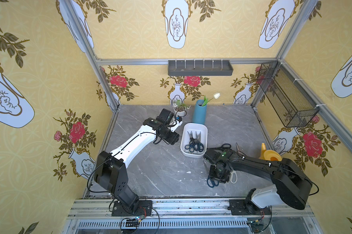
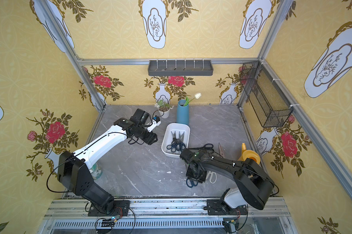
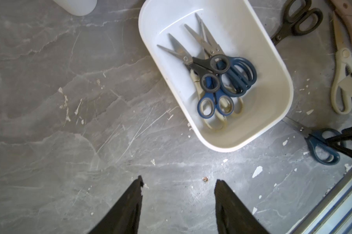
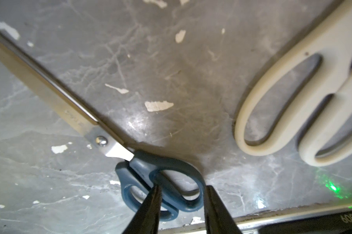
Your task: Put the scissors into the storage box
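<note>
The white storage box (image 3: 246, 134) holds several scissors (image 3: 215, 72) lying over one another. Left of the box, my left gripper hangs above bare table, its fingers open with nothing between. A pair of blue-handled scissors (image 4: 160, 171) lies on the table, blades toward the upper left in the right wrist view. My right gripper is over its handles, fingers part open, one finger (image 4: 152, 206) above the handle loops and the other at their right edge. Beige-handled scissors (image 4: 269, 105) lie to the right. Black-handled scissors (image 3: 297, 23) rest beside the box.
A blue vase (image 1: 199, 112) and a small potted plant (image 1: 180, 108) stand behind the box. On the right are a yellow watering can (image 1: 270, 154) and a wall-mounted mesh basket (image 1: 287, 95). Table left of the box is clear except for a glass container near the left edge.
</note>
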